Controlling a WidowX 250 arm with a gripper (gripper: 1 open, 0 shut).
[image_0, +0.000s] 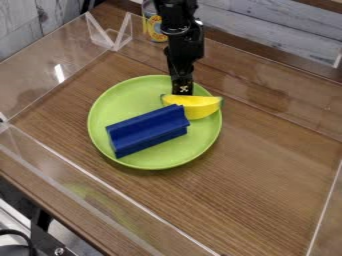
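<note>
A green plate (118, 105) rests on the wooden table, holding a blue block (147, 131) on its lower left and a yellow piece (194, 106), banana-like, on its right. The black gripper (183, 85) comes down from the top center to the plate's back edge, its tip just behind the yellow piece. Whether its fingers are open or shut is too small and dark to tell.
A jar (158, 30) with a yellow label stands at the back, left of the arm, near a clear plastic piece (114, 35). The right side and front of the wooden table (254, 180) are clear.
</note>
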